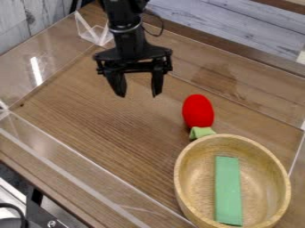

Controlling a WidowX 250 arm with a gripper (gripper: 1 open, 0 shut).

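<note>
My black gripper (138, 82) hangs over the upper middle of the wooden table, open, with its two fingers spread and nothing between them. Right of it lies a red oval object (198, 110) with a small pale green piece (201, 133) at its lower end. A cream round bowl (191, 178) at the bottom right holds a green rectangular block (227, 189).
The wooden table (89, 134) is clear at the left and middle. Its edges run along the lower left and across the back, where white wooden boards show. A clear plastic item stands at the upper left, behind the arm.
</note>
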